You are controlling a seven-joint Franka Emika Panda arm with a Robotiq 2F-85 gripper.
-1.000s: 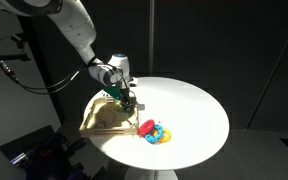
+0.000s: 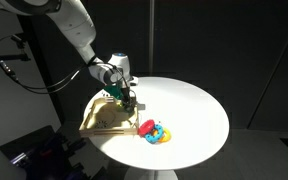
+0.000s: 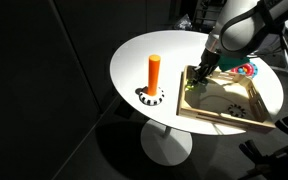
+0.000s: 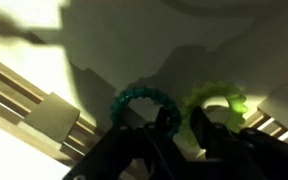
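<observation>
In the wrist view, a teal ring (image 4: 121, 102) and a yellow-green ring (image 4: 237, 101) lie side by side. The dark fingers of my gripper reach over the place where the two rings meet. The fingertips stand a little apart, with the near edges of both rings between them. A shallow wooden box (image 2: 87, 128) sits on the white table, and my gripper (image 2: 126, 101) is low inside it at the far side. From the other side, a green ring (image 3: 191, 86) shows right beneath my gripper (image 3: 196, 78).
On the round white table (image 2: 199, 105), a red ring (image 2: 146, 127), a blue ring (image 2: 156, 134) and a yellow ring (image 2: 166, 135) lie just outside the box. An orange post (image 3: 153, 75) stands upright on a dark-and-white base. Much of the tabletop is clear.
The arm stays low over the box, with at most a very slight shift. The box and the loose rings have not moved.
</observation>
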